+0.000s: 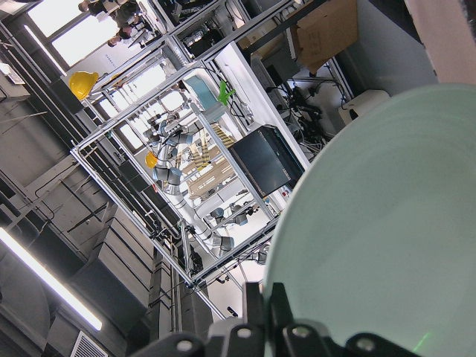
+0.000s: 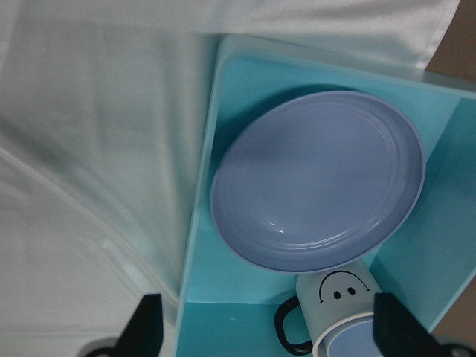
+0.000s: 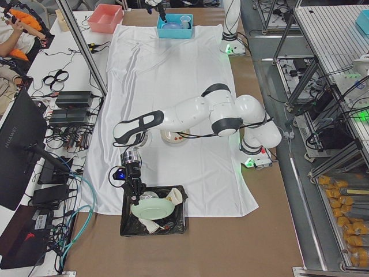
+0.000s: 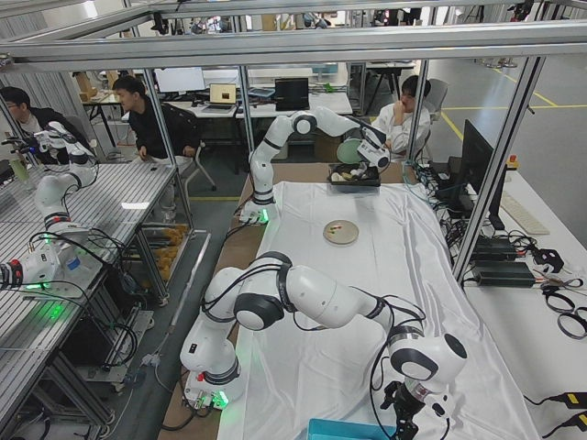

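Observation:
My left gripper (image 3: 135,196) is shut on the rim of a pale green plate (image 3: 151,209), held tilted over a black bin (image 3: 176,227) with white items in it; the plate fills much of the left wrist view (image 1: 379,216). My right gripper is open above a blue container (image 2: 195,282), which holds a lilac oval plate (image 2: 312,178) and a white mug (image 2: 335,290) with a smile face and black handle. Nothing is between the right fingers that I can see clearly as held.
A round beige plate (image 4: 341,232) with small coloured pieces sits mid-table on the white cloth (image 3: 167,69). A pink bin (image 3: 105,18) stands off to the side. Much of the cloth is clear; monitors and cables line the left side.

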